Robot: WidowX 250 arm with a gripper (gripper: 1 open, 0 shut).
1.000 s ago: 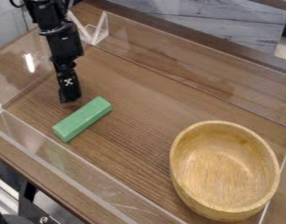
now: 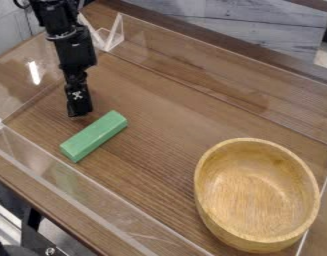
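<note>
The black robot arm reaches down from the upper left of the camera view, with its gripper (image 2: 78,106) low over the wooden table, just above and left of a green block (image 2: 94,136). The gripper is small and dark here; I cannot tell whether its fingers are open or shut, or whether anything is between them.
A yellow wooden bowl (image 2: 255,194) sits at the lower right of the table (image 2: 193,80). Clear plastic pieces stand at the top left and left edge. The middle and upper right of the table are clear.
</note>
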